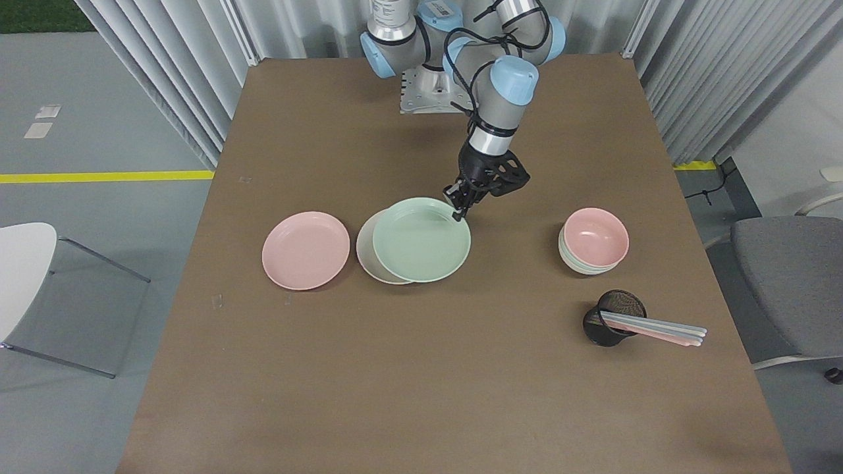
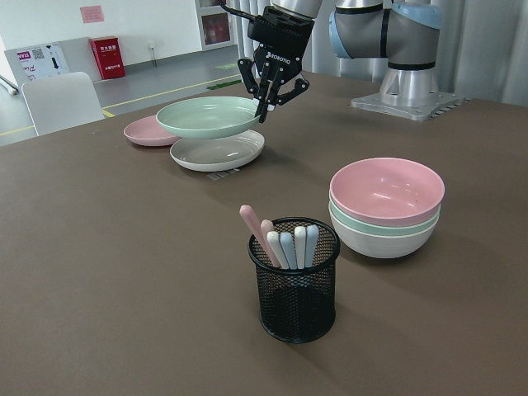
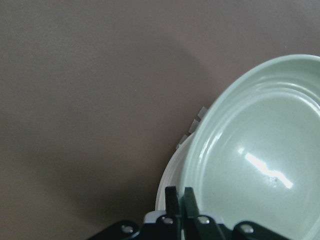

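The gripper is shut on the rim of a green plate, holding it raised over a white plate, which is mostly covered in the front view and shows clearly beneath it in the left view. In the wrist view the fingers pinch the green plate at its near edge, with part of the white plate showing under it. A pink plate lies to the left of these two in the front view.
A stack of bowls, pink on top, stands at the right. In front of it is a black mesh cup holding pink and pale utensils. The near part of the brown table is clear.
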